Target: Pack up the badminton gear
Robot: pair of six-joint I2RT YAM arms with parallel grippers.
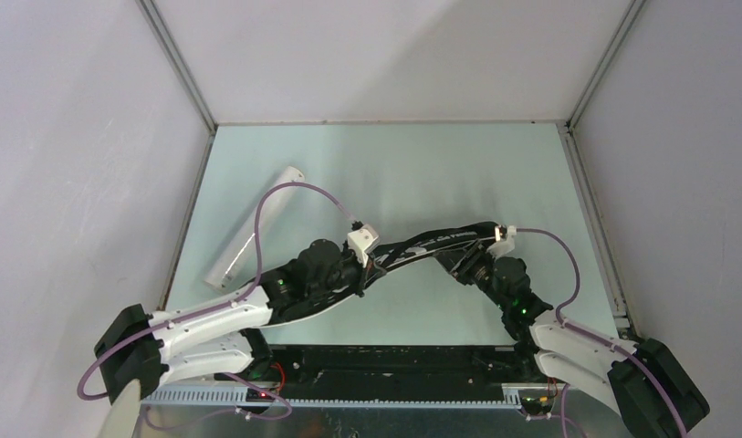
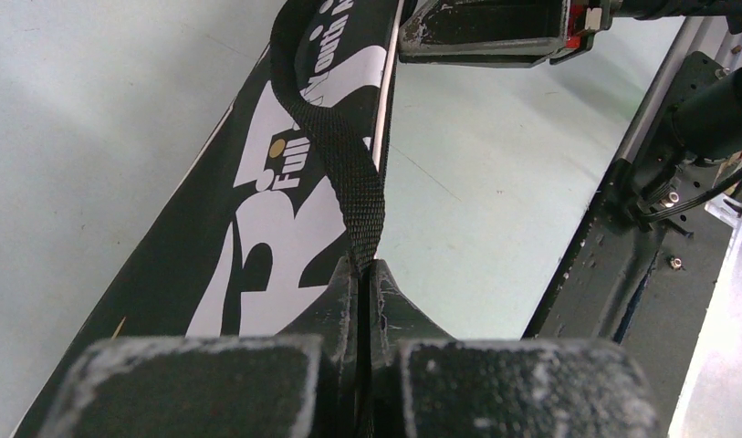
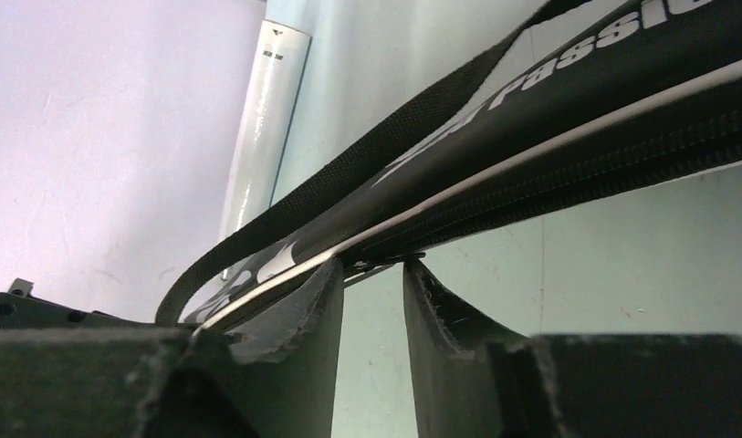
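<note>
A black badminton racket bag (image 1: 417, 245) with white lettering, a zipper and a strap lies diagonally across the front of the table, raised between the grippers. My left gripper (image 1: 370, 274) is shut on the bag's woven strap (image 2: 335, 146), which runs up from its fingertips (image 2: 362, 278). My right gripper is at the zipper edge toward the bag's right part, fingertips part open around what looks like a thin dark tab or the zipper edge; whether it grips cannot be told.
A white shuttlecock tube (image 1: 256, 224) lies along the table's left side. The back of the table (image 1: 403, 164) is clear. Walls and rails border the table.
</note>
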